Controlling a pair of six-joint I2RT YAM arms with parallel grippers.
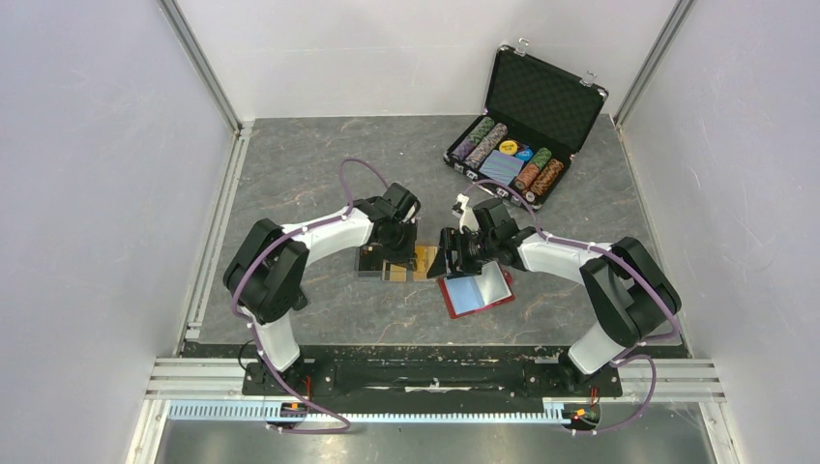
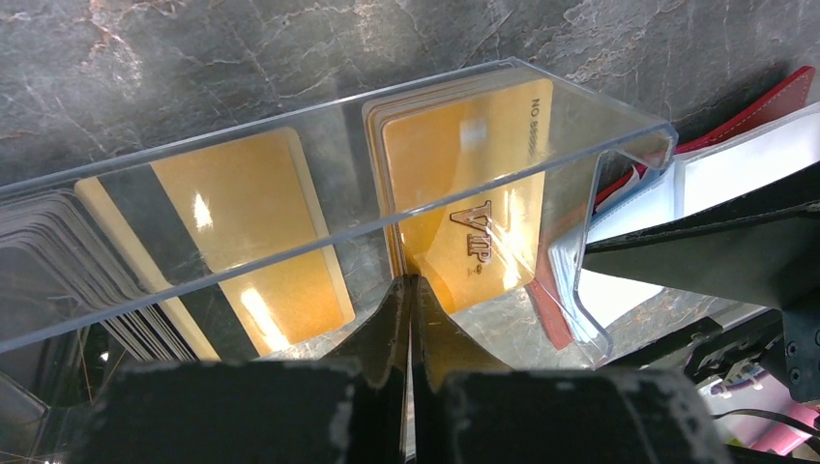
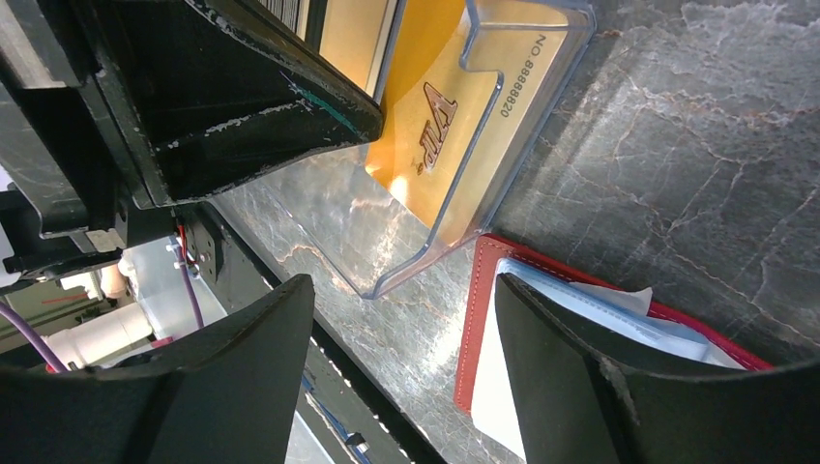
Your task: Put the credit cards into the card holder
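A clear acrylic tray holds gold cards; a VIP card fills its right compartment, beside other gold cards. My left gripper is shut, its tips at the VIP card's left edge, nothing visible between them. My right gripper stands part open with nothing between its fingers, above the tray's outer end and the edge of a red card holder, which lies open with white and pale-blue sleeves in the top view.
An open chip case stands at the back right. The marble table is free at the back left and along the front. A dark object lies near the left arm.
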